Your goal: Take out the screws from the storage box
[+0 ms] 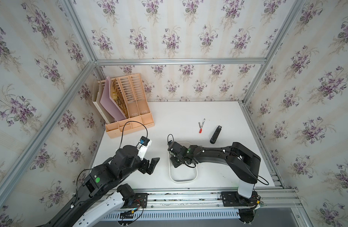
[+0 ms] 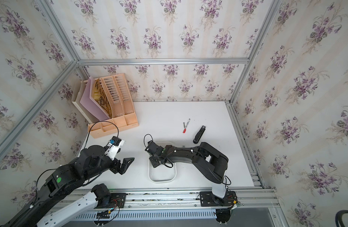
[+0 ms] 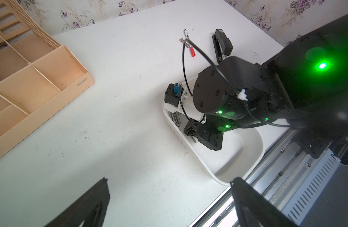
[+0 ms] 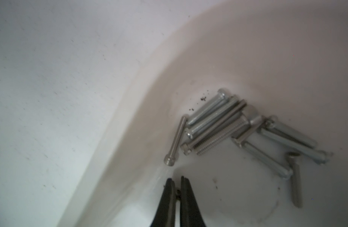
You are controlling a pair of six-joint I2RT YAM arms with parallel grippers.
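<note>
The white storage box (image 3: 199,157) stands near the table's front edge, with my right gripper down inside it. Its dark fingers are almost together, and a screw's end juts out below them in the left wrist view; most of that screw is hidden. Just ahead of the fingertips, a loose screw (image 4: 176,140) lies by the box wall. Several more screws (image 4: 219,124) are piled at the rounded end, and a single screw (image 4: 296,179) rests to the right. To the box's left, my left gripper hangs open and empty above the table.
A wooden organizer (image 1: 130,126) holding folders stands at the back left. Toward the back right lie a red-capped marker (image 1: 201,128), a small metal piece (image 3: 185,42) beside it, and a black stapler (image 1: 215,134). White table between organizer and box is bare.
</note>
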